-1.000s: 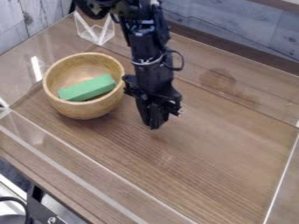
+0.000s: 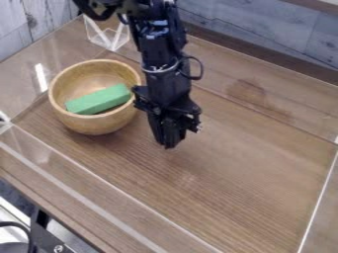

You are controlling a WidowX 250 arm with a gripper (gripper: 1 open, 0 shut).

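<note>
The black robot arm comes down from the top centre, and its gripper point(image 2: 166, 129) hangs low over the wooden table, just right of a round wooden bowl point(image 2: 75, 81). In the bowl lies a green block point(image 2: 98, 99). Whether the gripper is open or shut is too small and dark to tell, and I see nothing clearly held in it.
The tabletop point(image 2: 231, 173) is bare to the right of and in front of the gripper. A clear plastic stand point(image 2: 109, 33) stands at the back left. Walls border the table at the back and sides, and a black cable lies at the bottom left.
The arm and gripper have shifted very slightly to the left. The bowl and the green block look the same.
</note>
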